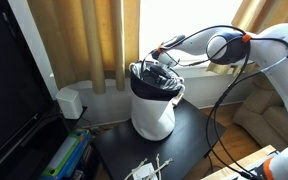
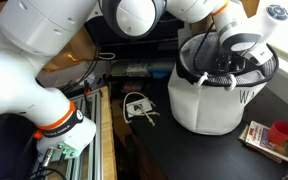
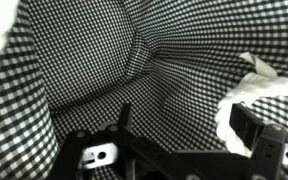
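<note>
A tall white fabric hamper point(image 2: 206, 108) with a dark checked lining stands on the dark table. My gripper reaches down into its mouth, seen from outside only as dark parts. In the wrist view the fingers are wide apart and the fingers are open, with nothing between them. Black-and-white checked cloth lining point(image 3: 169, 70) fills that view ahead of the fingers. A white strip or cord point(image 3: 246, 95) lies against the lining, close by the right finger; what it belongs to cannot be told.
To the hamper's right, a red cup point(image 2: 281, 131) stands on books point(image 2: 266, 146). White cables point(image 2: 141, 108) lie on the table at left. Curtains point(image 1: 99, 40) and a window are behind. The front of the dark table point(image 2: 189, 155) is clear.
</note>
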